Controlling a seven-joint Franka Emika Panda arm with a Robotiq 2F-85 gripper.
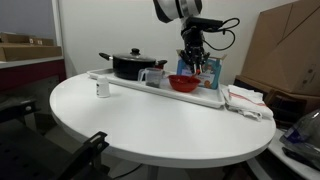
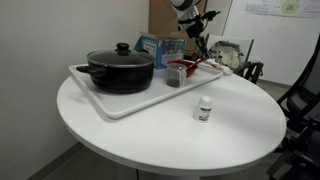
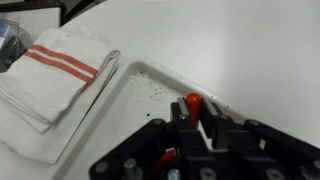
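Note:
In the wrist view, a slim red piece stands between the fingers of my gripper, which is shut on it. It may be a utensil handle; its full shape is hidden. In exterior view 1, my gripper hangs over the right part of a red bowl on the white tray. In exterior view 2, a red piece slants below the gripper. Whether it touches the bowl, I cannot tell.
A black lidded pot and a clear measuring cup stand on the tray. Behind the bowl is a blue box. A striped towel lies at the right. A white bottle stands on the otherwise clear front tabletop.

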